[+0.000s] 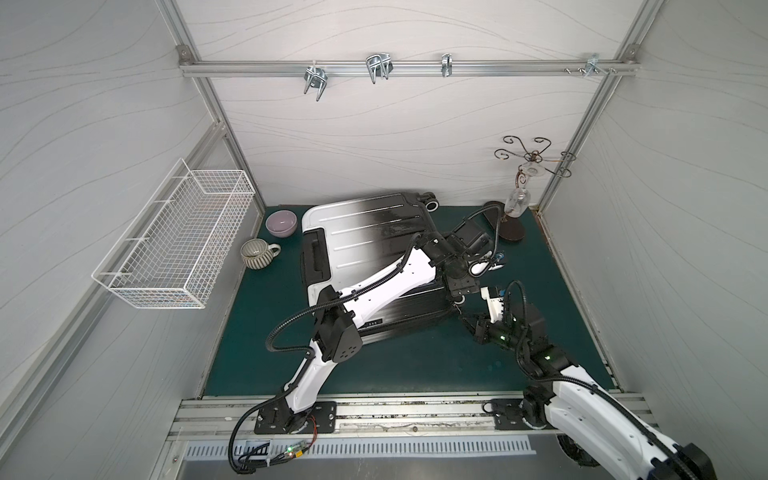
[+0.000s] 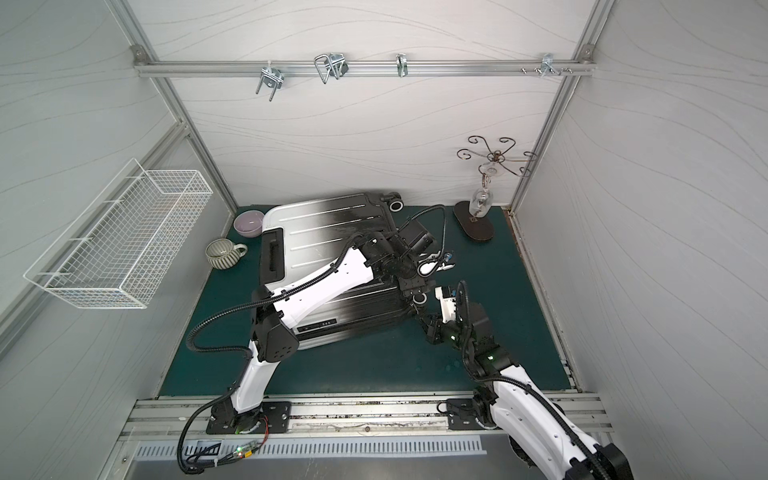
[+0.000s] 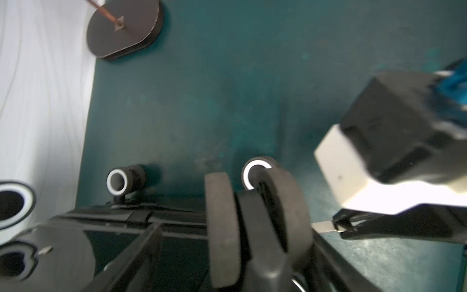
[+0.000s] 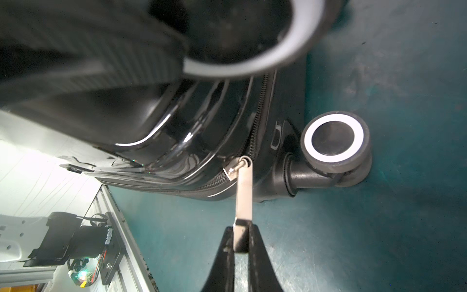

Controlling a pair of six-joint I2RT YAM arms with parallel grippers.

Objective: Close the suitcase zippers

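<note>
The black and silver suitcase (image 1: 352, 232) lies flat on the green table. At its near right corner, my right gripper is shut on the metal zipper pull (image 4: 244, 192). The pull's slider (image 4: 236, 168) sits on the zipper track (image 4: 256, 121) beside a lower caster wheel; the teeth run around the corner. My left gripper is part open over the right end of the suitcase, its dark fingers (image 3: 138, 258) on either side of a grey double wheel (image 3: 222, 228). Whether they touch the wheel cannot be told. My left arm hides part of the suitcase.
A dark stand base is at the back right. A purple bowl (image 1: 281, 223) and a striped cup (image 1: 257, 253) stand left of the suitcase. A wire basket (image 1: 184, 236) hangs on the left wall. The front table strip is clear.
</note>
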